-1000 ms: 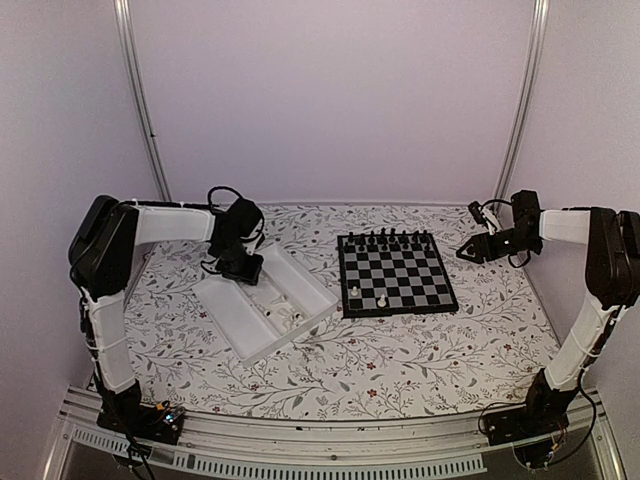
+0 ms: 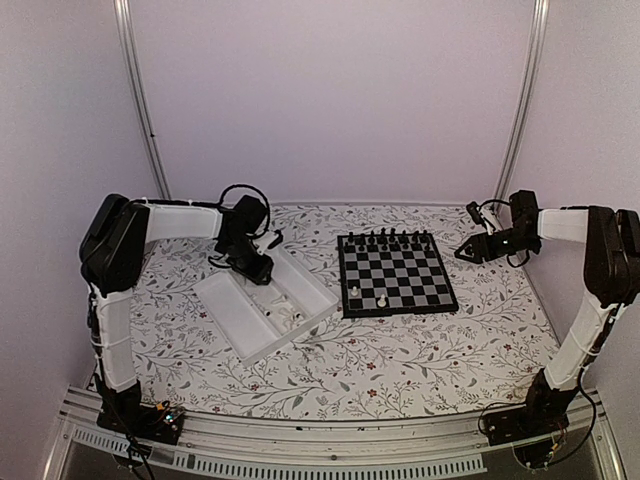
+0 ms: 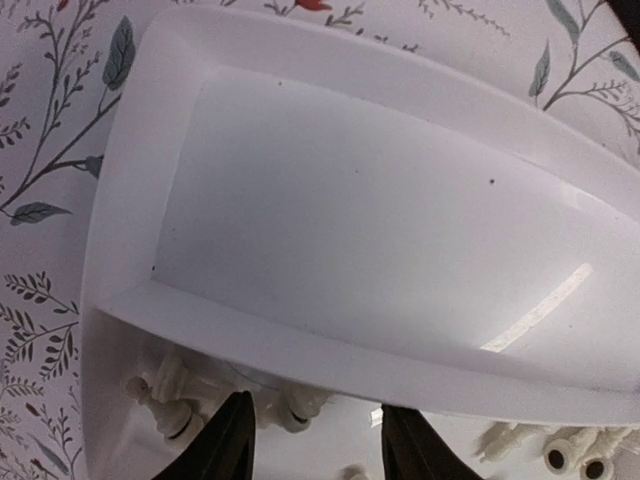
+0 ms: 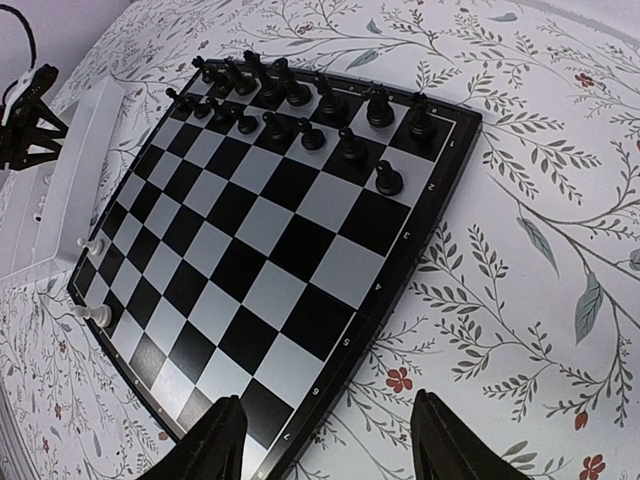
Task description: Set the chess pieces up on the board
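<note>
My left gripper stands open, nothing seen between its fingers, over the white tray (image 3: 350, 350), whose lower compartment in the left wrist view holds white pieces (image 3: 175, 415) lying loose. The checkered chessboard (image 2: 397, 275) sits right of the tray. Black pieces (image 4: 388, 178) stand in rows along its back; two white pieces (image 4: 98, 314) are on its near part. My right gripper is open and empty at the board's right side.
The floral table top (image 2: 430, 370) is clear in front of the board and tray. Walls close in on the back and both sides.
My left gripper and arm have moved slightly to the right over the tray. The right arm and the pieces on the board show no visible change.
</note>
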